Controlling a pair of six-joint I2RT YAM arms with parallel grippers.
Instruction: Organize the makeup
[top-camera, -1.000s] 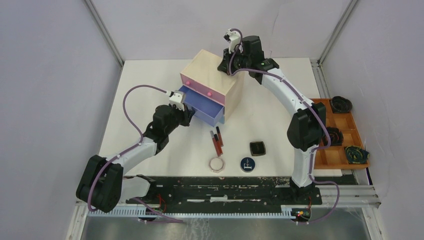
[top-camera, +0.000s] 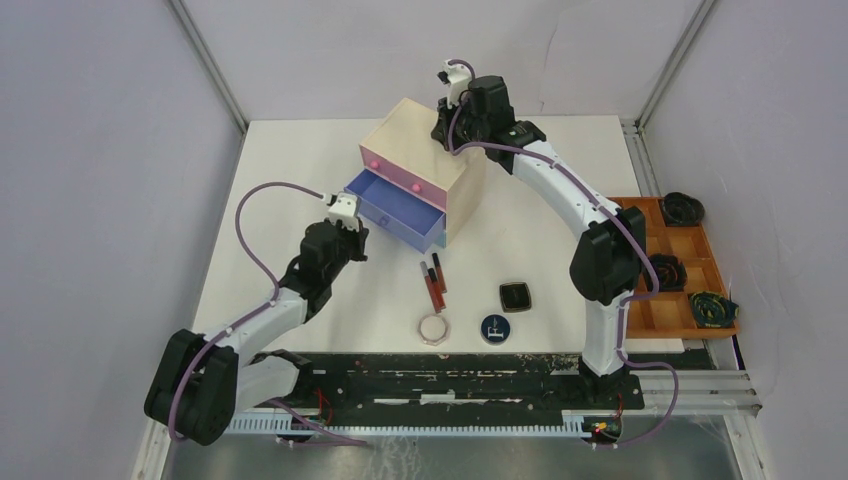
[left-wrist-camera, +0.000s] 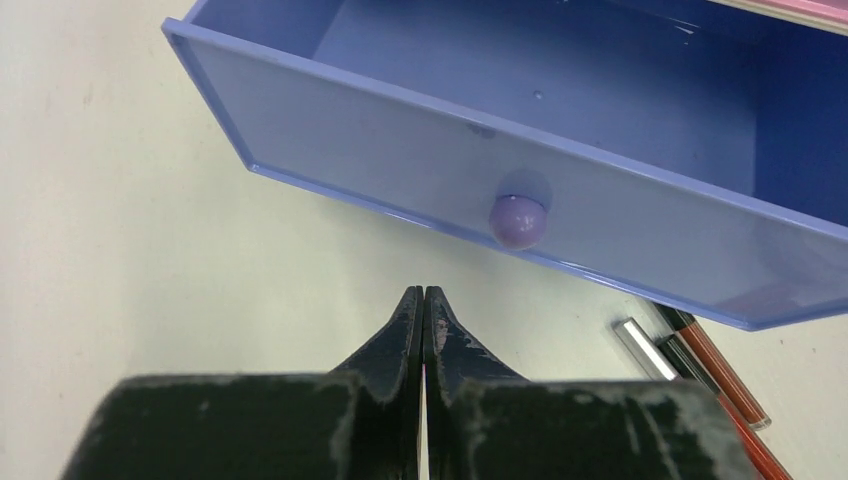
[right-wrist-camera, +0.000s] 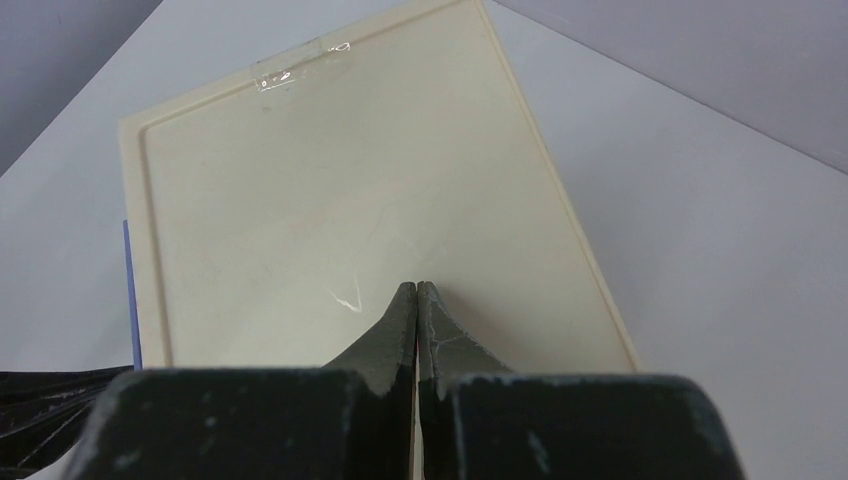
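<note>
The makeup box (top-camera: 415, 140) has a cream top, a closed pink upper drawer (top-camera: 405, 182) and a blue lower drawer (top-camera: 400, 208) pulled out and empty where visible. My left gripper (top-camera: 361, 256) is in front of the blue drawer. In the left wrist view its fingers (left-wrist-camera: 400, 340) are shut, with nothing showing between the tips, apart from the purple knob (left-wrist-camera: 518, 222). Over the box top, my right gripper is shut with nothing visible between its fingers; contact is hard to judge. Pencil-like sticks (top-camera: 433, 285), a pale round case (top-camera: 433, 329), a black square compact (top-camera: 515, 297) and a dark round case (top-camera: 495, 329) lie on the table.
A wooden tray (top-camera: 655, 315) with coiled dark items stands at the right edge. The table is bare left of the box and around its right side. The sticks lie close to the blue drawer's right front corner.
My left gripper has drawn back from the blue drawer, leftward and toward the front, while the drawer stays out. The right gripper and the box have shifted slightly left.
</note>
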